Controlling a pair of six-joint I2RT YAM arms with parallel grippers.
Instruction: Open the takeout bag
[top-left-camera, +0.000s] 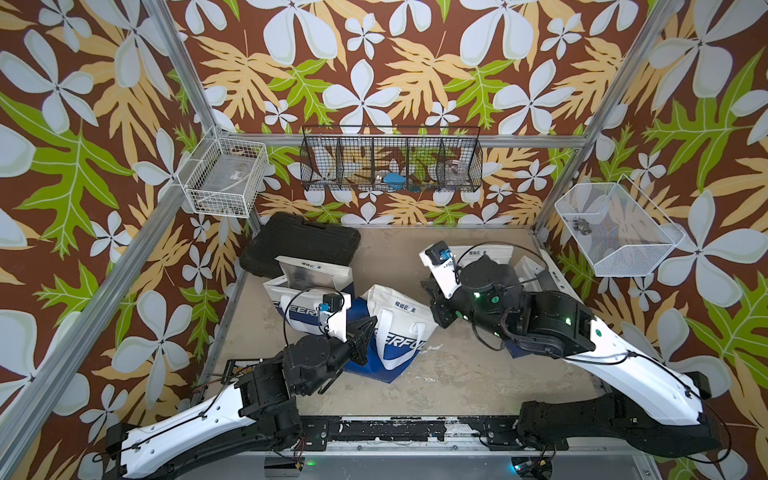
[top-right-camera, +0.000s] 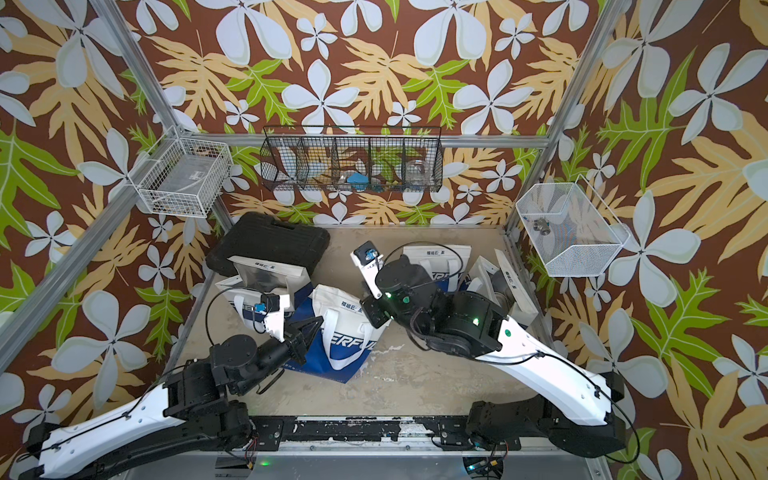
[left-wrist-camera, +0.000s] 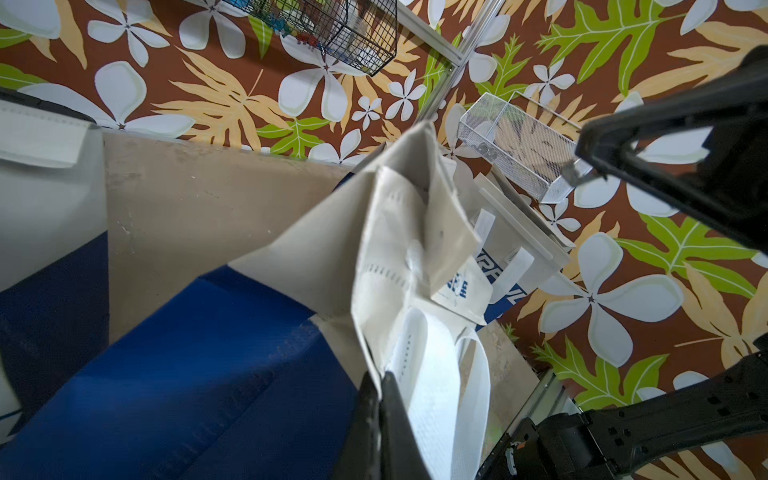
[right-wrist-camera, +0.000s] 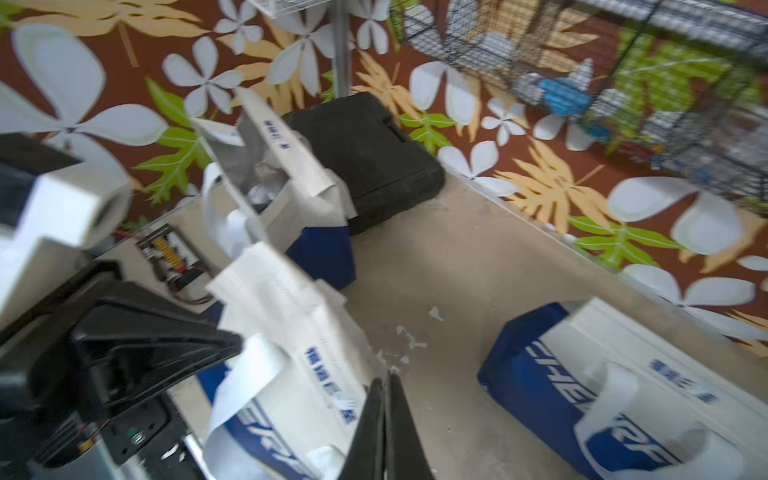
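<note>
The middle takeout bag (top-left-camera: 392, 336), blue and white with white handles, leans with its flap raised in the middle of the table. My left gripper is shut at the bag's pale top edge, which runs down between its fingertips. My right gripper is above and right of that bag in the top views, its white flap (right-wrist-camera: 320, 352) below in the blurred right wrist view, where the fingertips look close together; whether they are apart is unclear.
Other bags (top-right-camera: 268, 276) stand left, back right and right (top-right-camera: 516, 296). A black case (top-left-camera: 300, 244) lies at the back left. Wire baskets (top-left-camera: 392, 160) hang on the walls. Some bare table shows at the back middle.
</note>
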